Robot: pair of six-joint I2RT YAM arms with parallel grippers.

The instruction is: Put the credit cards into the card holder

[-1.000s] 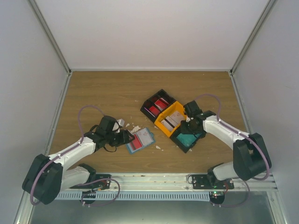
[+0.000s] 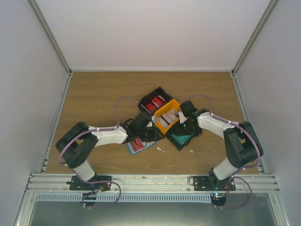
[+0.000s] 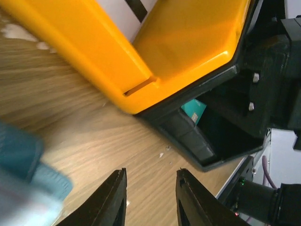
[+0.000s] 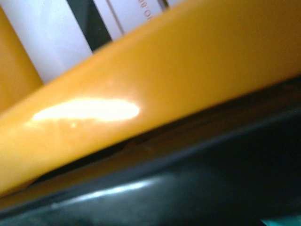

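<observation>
The blue card holder (image 2: 133,153) lies left of centre with a red card (image 2: 137,145) on its left part; my left arm covers some of it. In the left wrist view, my left gripper is open with an empty gap over bare table, just in front of the yellow box (image 3: 188,52). White cards (image 2: 171,116) lie in that box, red ones (image 2: 158,101) in a black box (image 2: 161,89) behind it, and teal ones (image 2: 181,139) in a black box (image 2: 178,148) in front. My right gripper (image 2: 178,125) is at the yellow and front black boxes; its fingertips are hidden in its own wrist view.
The three boxes stand side by side in a slanted row. Small pale scraps (image 2: 159,149) lie on the wooden table (image 2: 103,89) near the front box. Free room lies at the back and left of the table.
My left gripper has swung right, from the holder's left side over it to the yellow box. The boxes have slid a little left along with my right gripper.
</observation>
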